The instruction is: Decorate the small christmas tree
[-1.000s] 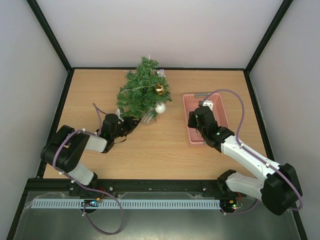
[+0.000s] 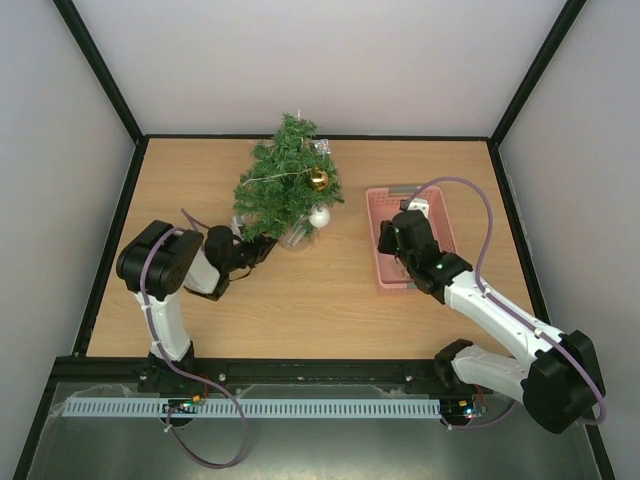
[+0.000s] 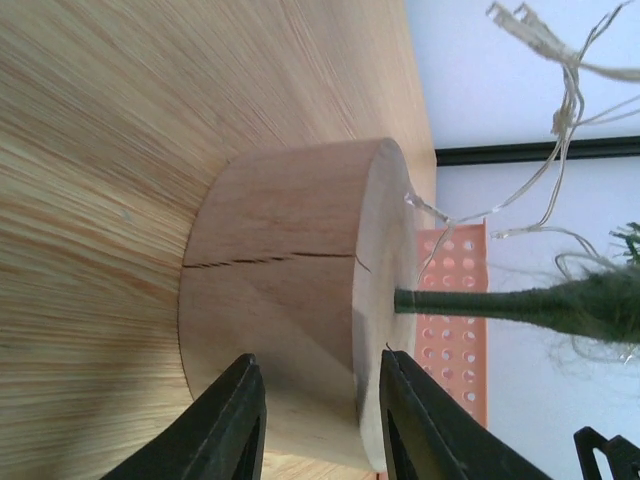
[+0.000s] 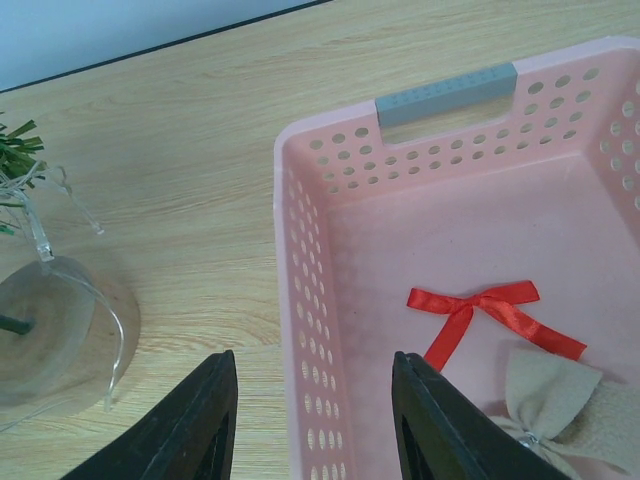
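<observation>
The small tree stands at the table's centre-back with a gold ball, a white ball and a light string. Its wooden base fills the left wrist view, in front of my left gripper, whose fingers are parted with nothing visible between them. My right gripper is over the left wall of the pink basket, fingers apart and empty. Inside lie a red bow and a beige cloth bow.
Bare table lies in front of the tree and between it and the basket. Walls close in the table at back and sides.
The left arm's upper joints have shifted upward in the top view since a second ago, while its gripper stays beside the tree's lower part. The right arm is almost unchanged.
</observation>
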